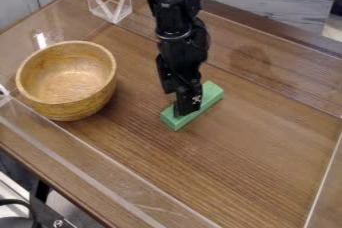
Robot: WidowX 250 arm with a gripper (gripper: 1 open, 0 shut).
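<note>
My black gripper (186, 95) hangs from the top of the camera view, lowered over a green rectangular block (194, 110) lying at the middle of the wooden table. Its tip is right at the block, covering part of its upper-left side. The fingers are open by their look, though the dark fingers are hard to separate; whether they touch the block is unclear.
A yellow wooden bowl (66, 102) stands to the left. A clear wire-like holder (110, 4) is at the back left. The right side and front of the wooden table (241, 172) are clear.
</note>
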